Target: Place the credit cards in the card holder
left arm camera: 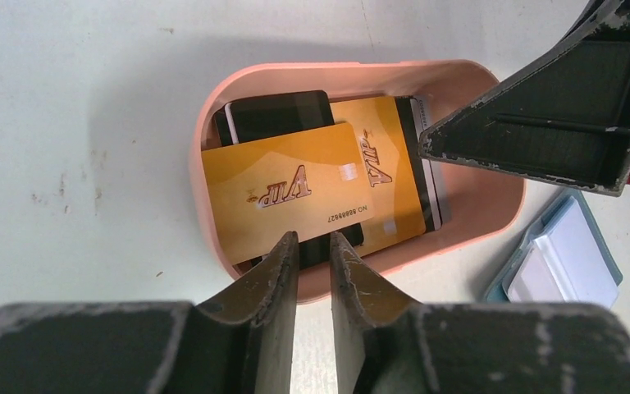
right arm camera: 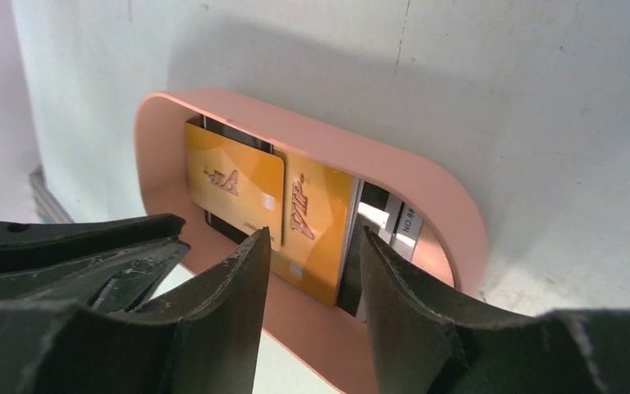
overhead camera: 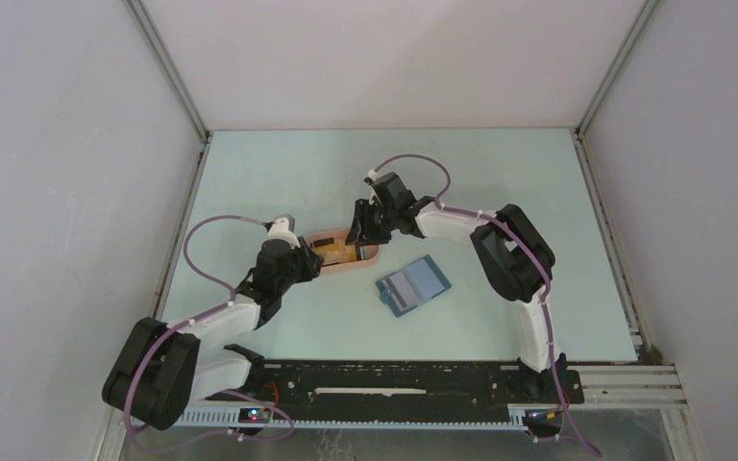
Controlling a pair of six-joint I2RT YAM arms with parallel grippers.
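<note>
Yellow VIP cards [left arm camera: 271,205] and black cards [left arm camera: 283,115] overlap inside a pink oval tray [overhead camera: 348,270]. More black and white cards [right arm camera: 373,215] lie at the tray's right end. A blue-grey card holder [overhead camera: 413,285] lies opened flat to the right of the tray. At the tray's left end, my left gripper is a little open, with no card gripped between its fingertips. My right gripper stands wider open above the right end; the edges of the yellow and black cards show beneath the gap.
Both grippers are close together over the small tray; the right gripper's dark finger [left arm camera: 541,123] reaches into the left wrist view. Bare table [overhead camera: 528,317] lies right of the holder, and the back of the table is clear.
</note>
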